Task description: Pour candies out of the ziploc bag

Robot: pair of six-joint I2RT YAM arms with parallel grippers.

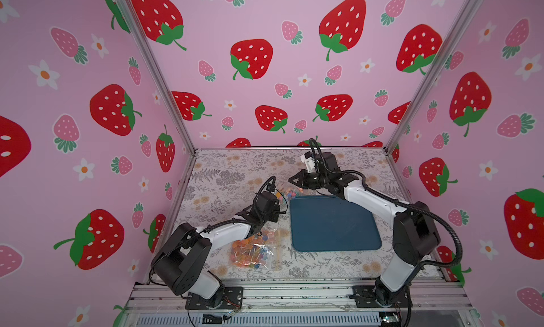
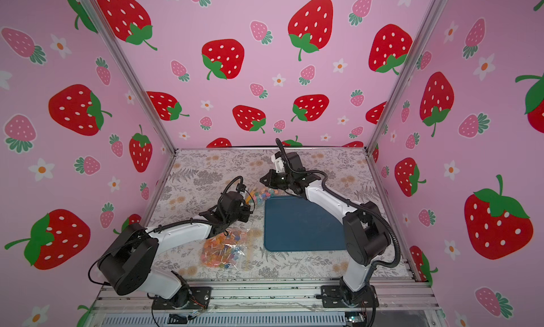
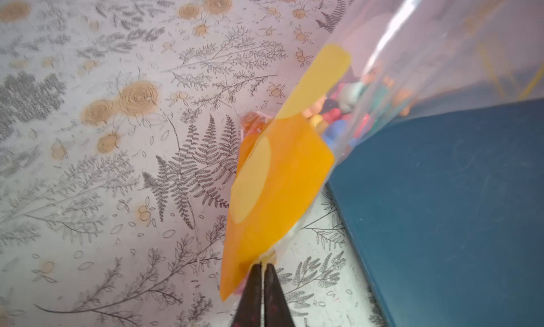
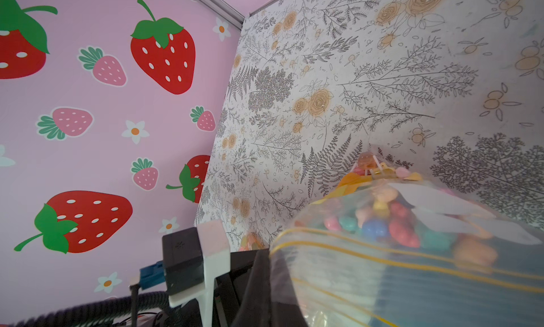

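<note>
A clear ziploc bag with an orange and yellow print stands partly raised at the back left corner of the blue tray. Colourful candies show through its film. Beside the bag's yellow-striped zip edge, my right gripper is shut, the film running up to its fingers; the thin edge appears pinched there. My left gripper is also shut, its tips just below the bag's lower orange end in the left wrist view. No film shows clearly between those tips. From above, the grippers cover parts of the bag.
A second clear bag of wrapped sweets lies flat on the table in front of the left arm. The blue tray is empty. Patterned table is bare at the back left.
</note>
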